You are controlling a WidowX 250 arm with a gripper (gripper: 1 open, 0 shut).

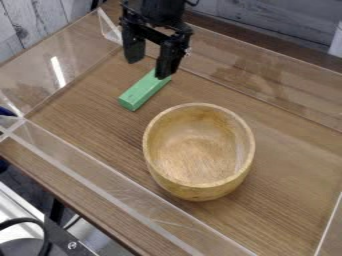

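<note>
My black gripper (pixel 151 55) hangs at the upper middle, open, just above and behind a green rectangular block (pixel 143 92) lying on the wooden table. Whether the fingertips touch the table cannot be told. A round tan wooden bowl (pixel 199 176) stands at the centre right, nearer the camera, with nothing visible inside.
The wooden table (pixel 287 110) is clear on the right and at the lower left. Clear plastic edging runs along the left side, and black cables lie at the bottom left corner.
</note>
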